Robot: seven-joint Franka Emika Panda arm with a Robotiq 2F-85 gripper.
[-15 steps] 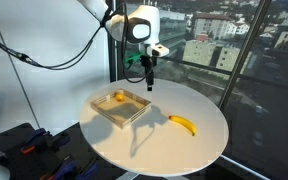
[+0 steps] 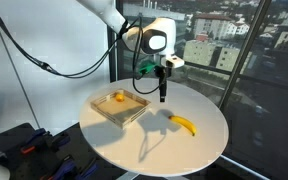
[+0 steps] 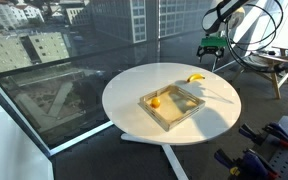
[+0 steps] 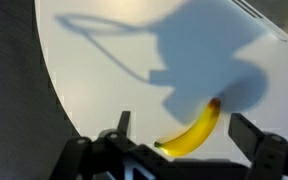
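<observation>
A yellow banana point(image 2: 183, 125) lies on the bare right part of the white table; the wrist view shows the banana point(image 4: 193, 132) just beyond my fingers. High above the table, to the left of the banana in exterior view 1, hangs my gripper point(image 2: 163, 90). Its two fingers stand wide apart in the wrist view, one finger point(image 4: 124, 124) at the left and the other at the right. My gripper is open with nothing between its fingertips. Inside a shallow tan box point(image 3: 164, 118) sits a small orange round object point(image 3: 155, 102).
The round white table point(image 2: 164, 155) has free room around the banana and toward its front. The box's edge point(image 4: 269, 20) shows at the wrist view's upper right. Large windows stand behind the table.
Over the last second, my arm has moved right in exterior view 1, nearer to the banana, and a little lower. The banana and the box have stayed put.
</observation>
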